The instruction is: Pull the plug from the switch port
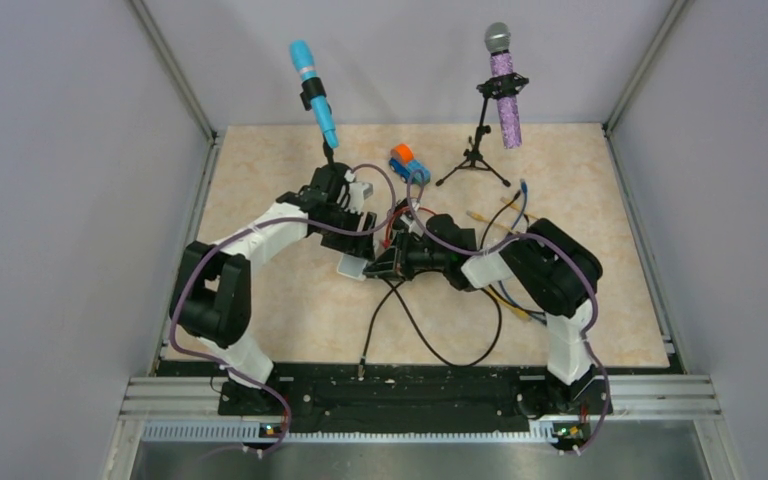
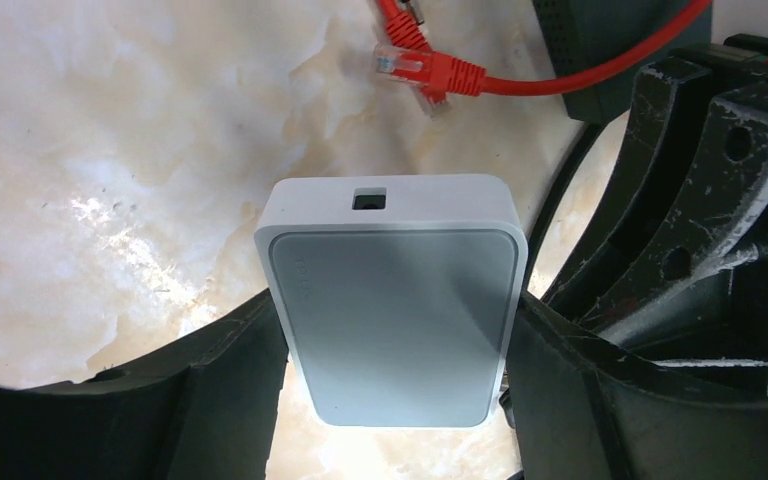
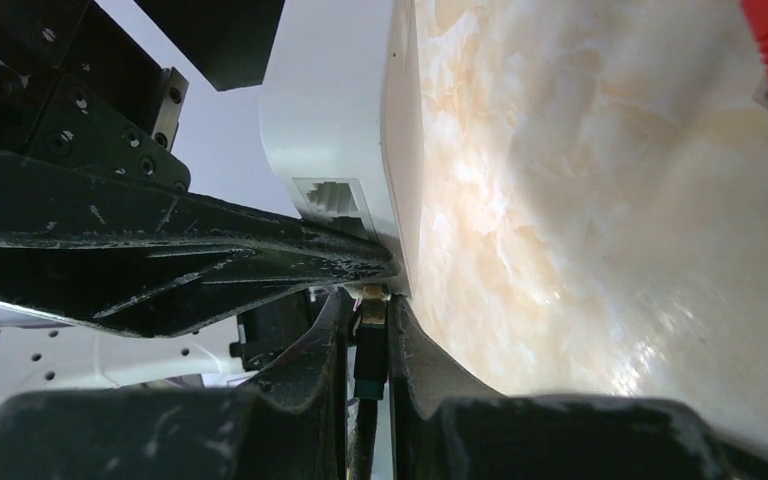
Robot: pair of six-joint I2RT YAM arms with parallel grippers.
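The white switch box (image 2: 390,320) lies between the fingers of my left gripper, which is shut on its sides. In the top view the same box (image 1: 352,266) shows only partly under the arms. My right gripper is shut on a black plug (image 3: 371,345), whose cable (image 3: 362,440) runs down between the fingers. The plug's gold-coloured tip is at the box's lower corner; a left finger (image 3: 360,262) covers that spot, so I cannot tell whether it is still inserted. Beside that finger an empty port (image 3: 332,203) shows.
Red cable ends (image 2: 450,75) and a dark box (image 2: 610,60) lie just beyond the switch. Black cable (image 1: 420,335) loops across the front. Blue and yellow cables lie at right; a toy car (image 1: 410,165) and a tripod (image 1: 475,150) stand behind. The table's left side is clear.
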